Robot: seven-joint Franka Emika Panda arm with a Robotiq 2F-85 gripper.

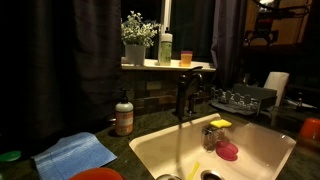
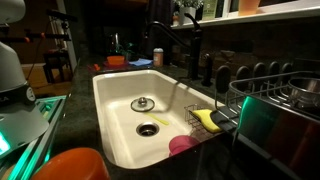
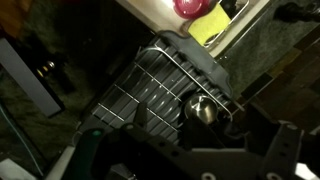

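Observation:
In exterior view 1 my gripper [image 1: 262, 38] hangs high at the right, well above the dish rack [image 1: 245, 98]. The wrist view looks down on the rack's wires [image 3: 150, 85], and a shiny metal pot [image 3: 202, 106] sits among them. The dark fingers stand apart at the bottom of that view, and I see nothing held between them. A yellow sponge [image 3: 208, 26] rests by the sink's edge, with a pink bowl [image 3: 190, 7] beside it. Exterior view 2 shows the same sponge [image 2: 206, 120], the pink bowl [image 2: 183, 145] and the pot [image 2: 304, 93].
The white sink [image 2: 118, 120] holds a small round lid [image 2: 143, 104] near its drain. A black faucet [image 1: 183, 92] rises behind it. Orange-red bowls [image 2: 72, 165] stand on the counter, and a soap bottle [image 1: 124, 115] and blue cloth [image 1: 74, 155] lie left of the sink.

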